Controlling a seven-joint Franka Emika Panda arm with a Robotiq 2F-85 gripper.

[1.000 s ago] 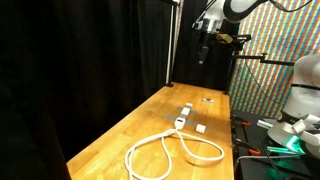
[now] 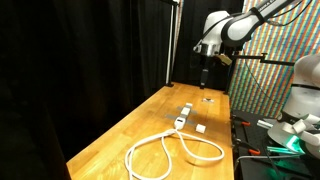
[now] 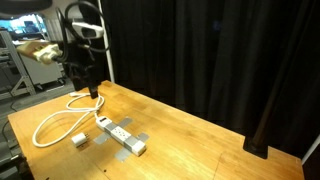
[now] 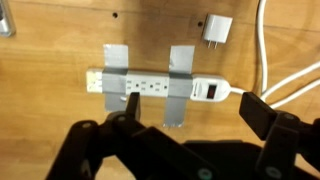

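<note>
A white power strip (image 4: 150, 84) lies on the wooden table, held by two strips of grey tape (image 4: 179, 85). Apart from it rests a small white plug adapter (image 4: 217, 29), its metal prongs pointing toward the strip's side in the wrist view. In exterior view 2 the adapter (image 3: 80, 140) sits beside the strip (image 3: 121, 136). My gripper is open and empty, looking down over the strip. Exterior view 1 shows the gripper (image 2: 205, 74) in the air, well above the table.
The strip's white cord (image 2: 130, 157) loops loosely over the near part of the table in exterior view 1. A silvery object (image 4: 6, 20) shows at the wrist view's upper left corner. Bare wood (image 3: 210, 145) spreads right of the strip in exterior view 2.
The arm has come down in exterior view 1, bringing my gripper lower toward the table. The strip, adapter and cord lie where they were.
</note>
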